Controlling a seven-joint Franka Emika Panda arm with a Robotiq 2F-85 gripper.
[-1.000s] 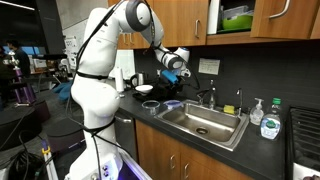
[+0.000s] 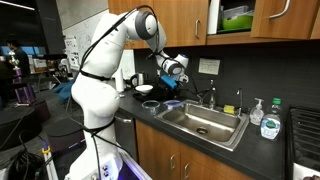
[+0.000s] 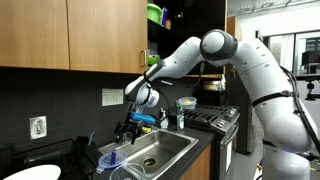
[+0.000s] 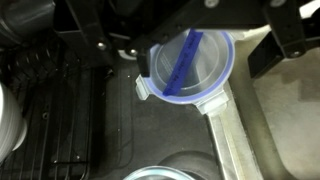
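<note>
A round clear container (image 4: 205, 68) with a blue-edged lid and white side clips shows at the top middle of the wrist view, on the counter beside the sink. A dark blue strip (image 4: 182, 62) crosses its lid. My gripper is open, its dark fingers (image 4: 100, 40) spread wide, and the container appears in the gap below them. In exterior view 2 the gripper (image 3: 126, 134) hangs above the blue-edged container (image 3: 111, 159). From these frames I cannot tell its exact height; nothing shows held.
The steel sink (image 2: 238, 137) lies right of the container. A second round rim (image 4: 158, 173) shows at the wrist view's bottom edge. A black dish rack (image 4: 45, 120) stands to the left. Bottles (image 2: 271, 119) stand behind the sink's far right end, and the faucet (image 2: 212, 97) rises behind the basin.
Over the last second my gripper has shifted slightly and come a little lower. The sink, bottles and counter things look unmoved.
</note>
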